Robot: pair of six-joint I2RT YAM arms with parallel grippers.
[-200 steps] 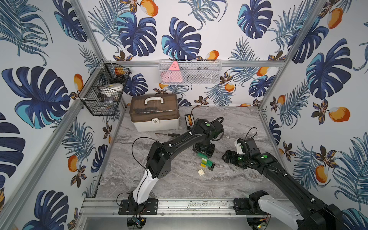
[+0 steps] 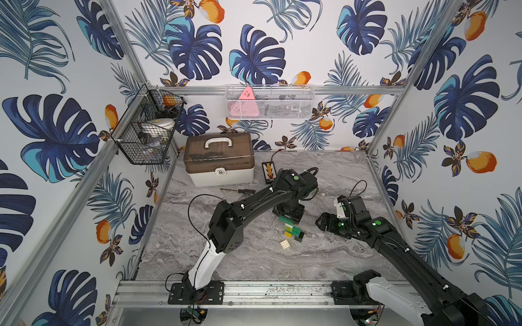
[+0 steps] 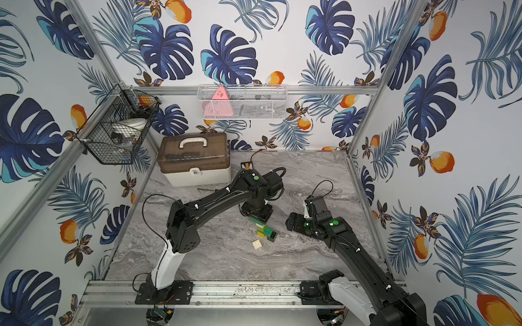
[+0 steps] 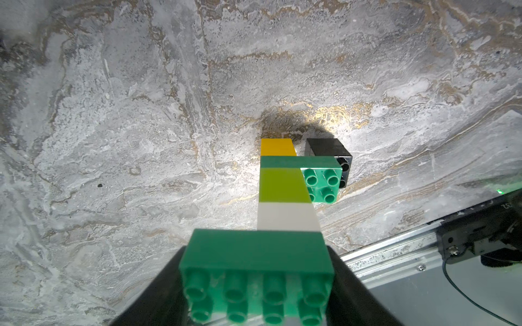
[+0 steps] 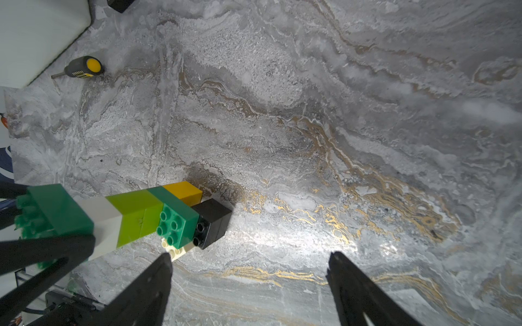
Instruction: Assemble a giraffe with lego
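Observation:
A brick assembly stands mid-table: yellow base [image 4: 277, 146], lime [image 4: 282, 184] and white bricks [image 4: 285, 214], a green side brick [image 5: 176, 222] and a black brick [image 5: 212, 222]. At its top, a long green brick [image 4: 255, 247] sits between the fingers of my left gripper; how firmly they grip is unclear. My right gripper is open and empty, to the right of the assembly. A cream brick [image 2: 285, 244] lies in front.
A storage box [image 2: 219, 160] stands back left, a screwdriver [image 5: 82, 67] and a small screen [image 2: 269, 171] beside it. The table's back right is clear.
The left arm and the bricks have shifted very slightly; the right gripper has risen slightly.

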